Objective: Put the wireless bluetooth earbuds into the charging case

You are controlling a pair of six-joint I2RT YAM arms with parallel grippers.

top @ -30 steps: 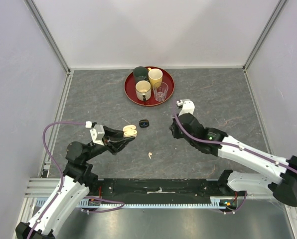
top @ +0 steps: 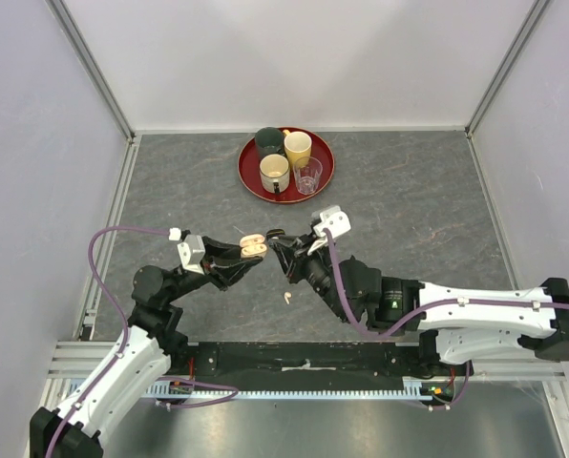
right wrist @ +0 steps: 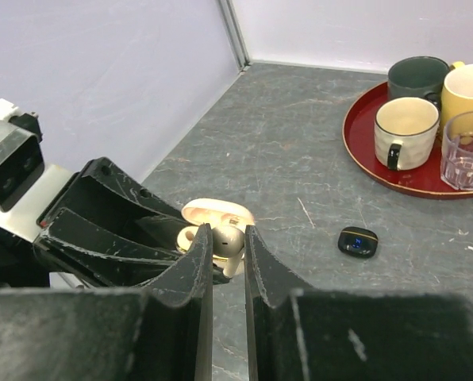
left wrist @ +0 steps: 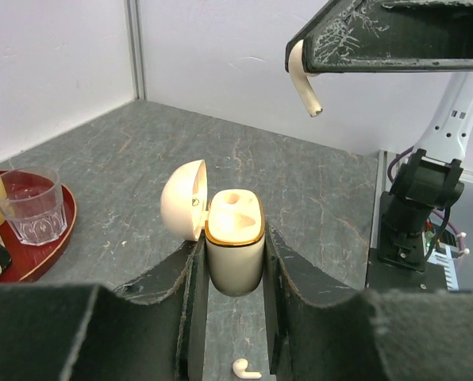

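Note:
The cream charging case (left wrist: 235,266) is clamped in my left gripper (top: 250,256), its lid (left wrist: 186,200) swung open and its earbud sockets (left wrist: 238,205) facing up, empty. My right gripper is shut on a cream earbud (right wrist: 228,241). That earbud's stem (left wrist: 305,86) hangs downward from the fingers, above and to the right of the case in the left wrist view, apart from it. A second earbud (left wrist: 244,369) lies loose on the grey table, also seen as a small light earbud (top: 287,298) from above.
A small black object with a lit display (right wrist: 358,242) lies on the table behind the grippers. Farther back, a red tray (right wrist: 362,149) bears mugs and a clear glass (top: 307,176). Bare tabletop (top: 418,210) extends to the right.
My right arm has swung left, bringing its gripper close beside the case. The left gripper with the case moved only slightly.

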